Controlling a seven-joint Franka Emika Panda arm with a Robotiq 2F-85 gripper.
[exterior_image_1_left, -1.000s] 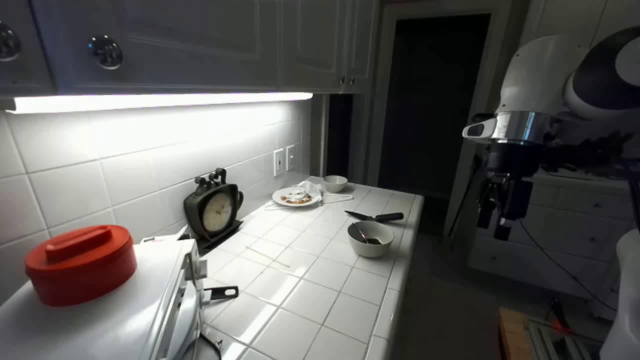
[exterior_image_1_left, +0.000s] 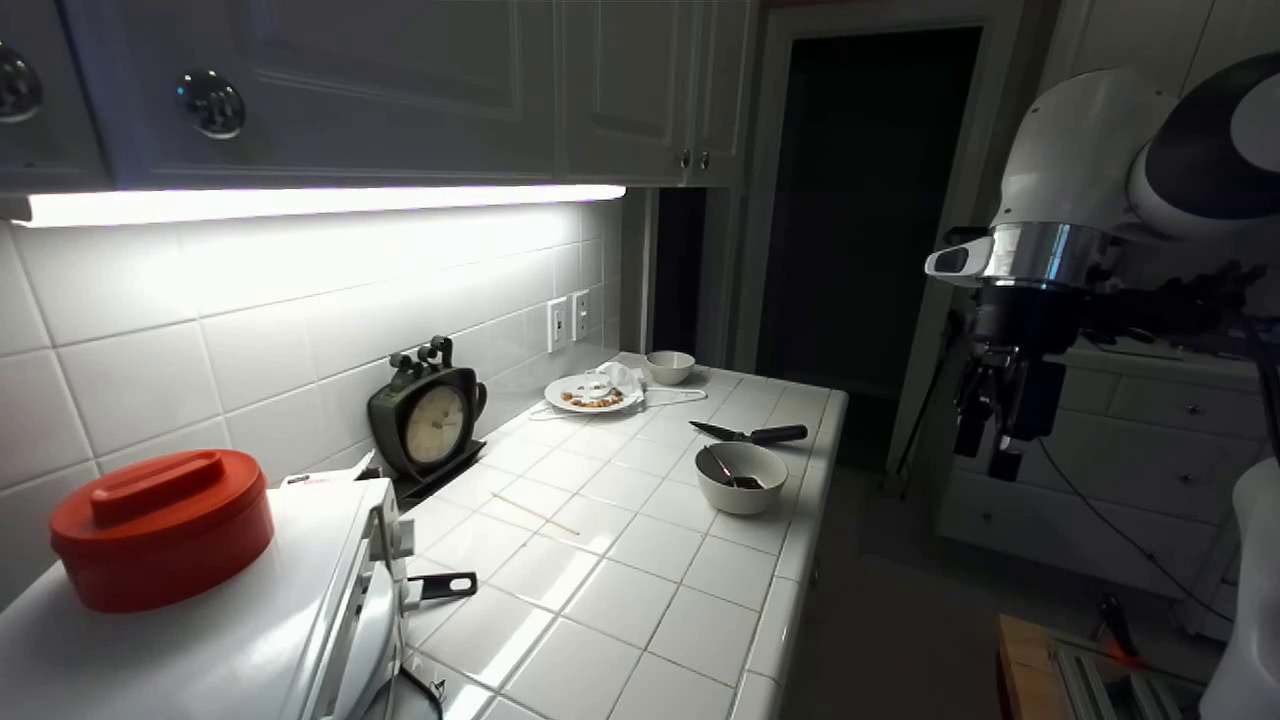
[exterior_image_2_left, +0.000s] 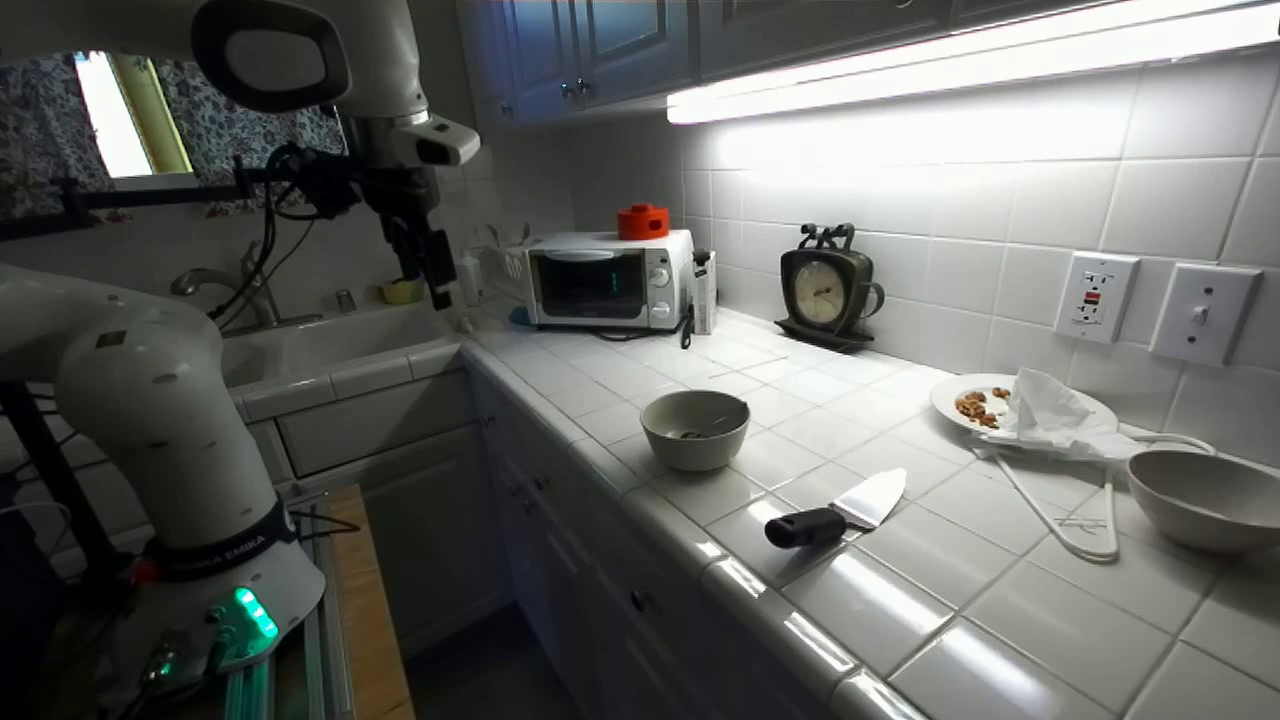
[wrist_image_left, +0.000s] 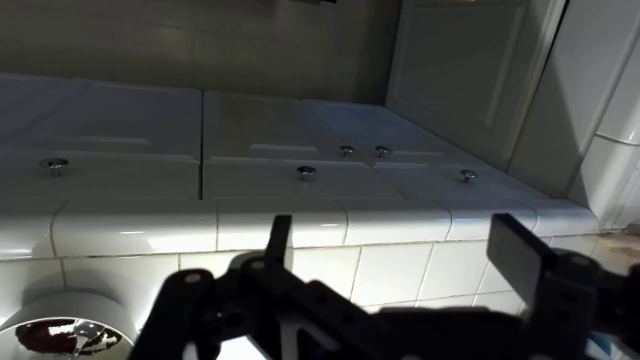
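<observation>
My gripper is open, its two fingers wide apart with nothing between them in the wrist view. In exterior view 1 the gripper (exterior_image_1_left: 986, 444) hangs in the air off the counter's edge, on the far right. A pale bowl (exterior_image_1_left: 741, 494) holding something dark stands near that edge; its rim shows at the lower left of the wrist view. Beside it lies a pie server with a black handle (exterior_image_2_left: 806, 528) and a broad metal blade (exterior_image_2_left: 873, 494). Farther along the counter are a white plate (exterior_image_2_left: 948, 403) with brown bits of food and a second bowl (exterior_image_2_left: 1206, 504).
Crumpled white plastic (exterior_image_2_left: 1050, 408) rests partly on the plate. A toaster oven (exterior_image_2_left: 600, 288) carries a red lidded pot (exterior_image_1_left: 162, 534). An old scale-like clock (exterior_image_1_left: 434, 420) stands by the wall. Under the overhead cabinets, the middle of the tiled counter (exterior_image_1_left: 624, 576) is mostly clear.
</observation>
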